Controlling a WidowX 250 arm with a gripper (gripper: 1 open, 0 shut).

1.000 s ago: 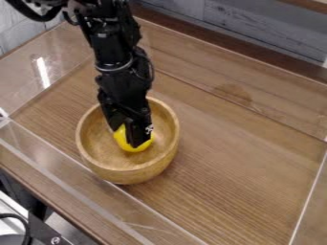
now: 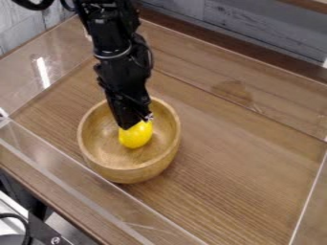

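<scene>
A wooden bowl (image 2: 128, 168) sits at the left of the table with a small yellow object (image 2: 137, 136) inside it. The black gripper (image 2: 126, 122) points down into the bowl from above, just over the yellow object's upper part. Its fingertips are small and dark, and nothing clearly shows held between them.
Bare wooden table (image 2: 243, 153) fills the right and back of the view. A pale wall runs along the back and left, and a black cable lies at the lower left corner.
The gripper has risen and shifted slightly back and left, uncovering more of the yellow object, which stays in the bowl.
</scene>
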